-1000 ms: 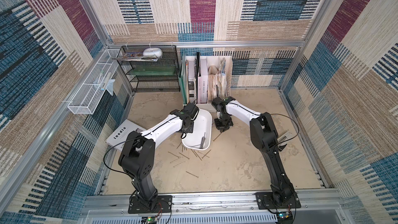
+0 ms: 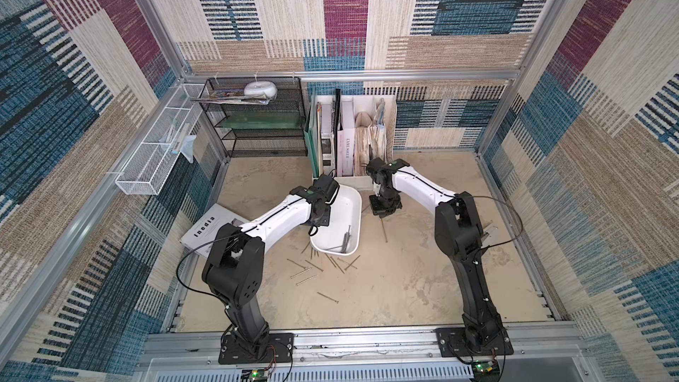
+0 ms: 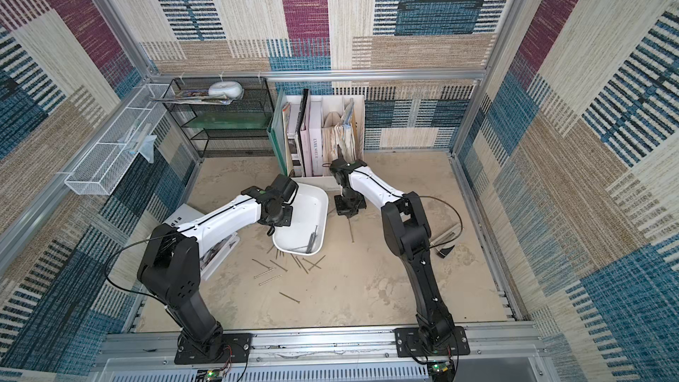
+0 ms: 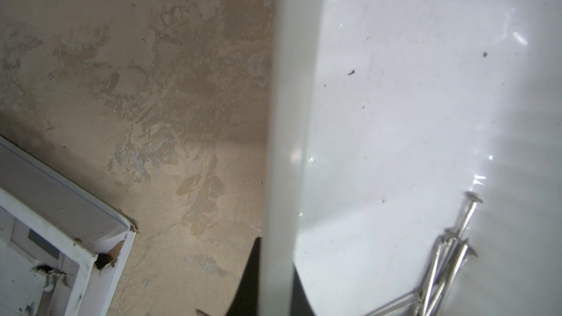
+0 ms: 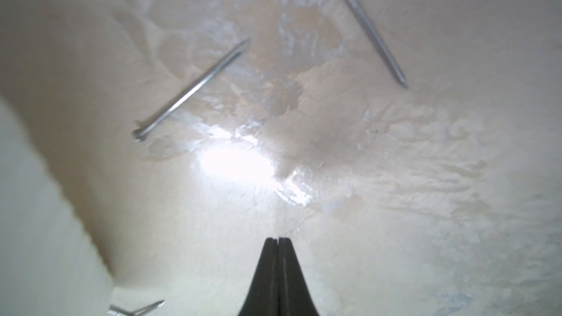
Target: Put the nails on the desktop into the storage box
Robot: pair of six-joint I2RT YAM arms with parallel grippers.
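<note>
The storage box is the white oval tray (image 2: pixel 346 205) at mid-desk. My left gripper is shut on its left rim, which runs between the fingers. Several nails (image 4: pixel 447 263) lie together in the box's near end. Outside it, several nails (image 2: pixel 332 261) are scattered in front on the desk. Right of the box, my right gripper is shut, nothing visible between its fingertips. In the right wrist view, one nail (image 5: pixel 193 90) rests near the box wall (image 5: pixel 41 216). A second nail (image 5: pixel 368 26) lies farther right, both apart from the fingertips.
Upright files in a white holder (image 2: pixel 353 169) stand right behind the box. A white carton labelled Inedia (image 2: pixel 212 227) lies at the left, partly behind the left arm. Small items (image 3: pixel 444 240) lie beyond the right arm. The front right of the desk is bare.
Right of the box, the fingers of my right gripper closed without catching the nail at their tips. My right gripper shifted slightly right and toward the back. The nail by it swung from slanting to nearly front-to-back and lies on the desk. The left arm and box stayed still.
</note>
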